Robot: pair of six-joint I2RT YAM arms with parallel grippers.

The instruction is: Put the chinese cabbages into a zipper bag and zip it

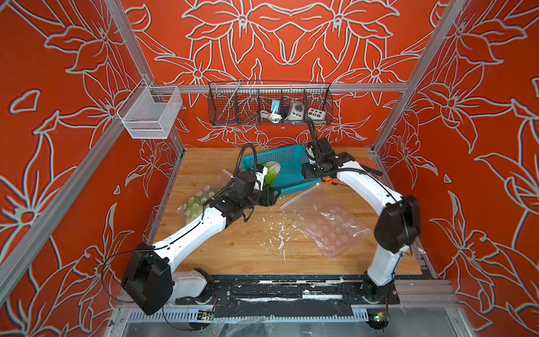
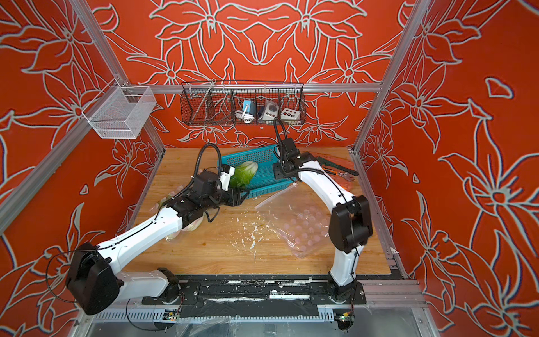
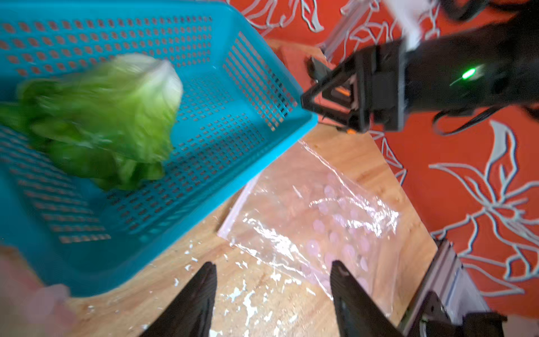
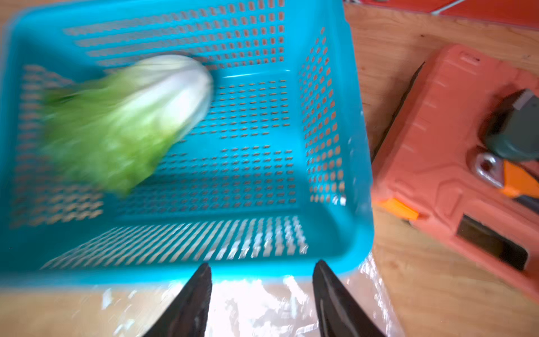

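A Chinese cabbage [image 3: 106, 118] [image 4: 129, 118] lies in the blue perforated basket [image 2: 264, 182]. An empty clear zipper bag [image 1: 331, 224] [image 3: 303, 213] lies flat on the table in front of the basket's right part. A bag with pale green cabbage [image 1: 199, 205] lies at the left, partly hidden by the left arm. My left gripper stands open near the basket's front left, nothing between its fingers. My right gripper is over the basket's right front rim, part open, with nothing held.
An orange case [image 4: 426, 129] with tools lies right of the basket. A wire rack [image 1: 235, 112] and a white basket [image 1: 151, 123] hang on the frame. The front middle table [image 1: 258, 252] is clear apart from white flecks.
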